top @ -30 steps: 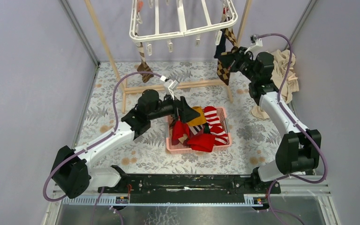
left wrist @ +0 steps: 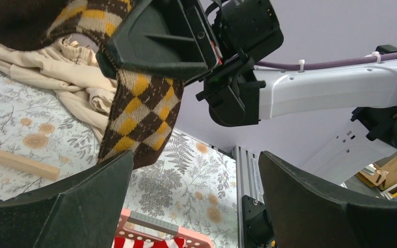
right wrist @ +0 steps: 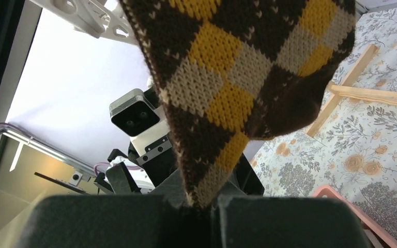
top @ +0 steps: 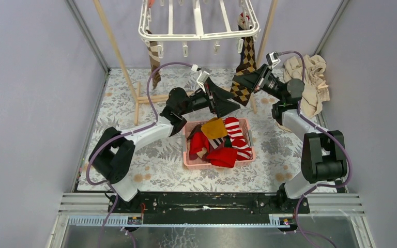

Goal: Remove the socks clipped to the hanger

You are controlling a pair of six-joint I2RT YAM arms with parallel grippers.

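A brown, yellow and grey checkered sock hangs from the right end of the white hanger. My right gripper is shut on it; in the right wrist view the knit sock runs up from between its fingers. Below that grip the sock's lower part dangles free in the left wrist view. Left of it in the top view, my left gripper is open above the basket, its fingers apart with the hanging sock beyond them. Another patterned sock hangs at the hanger's left end.
Red, striped and mustard socks lie in the pink basket at the middle. A wooden stand holds the hanger area. Cream cloth is heaped at the right back. Patterned floor is clear on both sides of the basket.
My right gripper has moved toward the front and slightly left with the checkered sock, which now stretches from the hanger. The left gripper has moved right and up, towards the right gripper. The hanger has swung.
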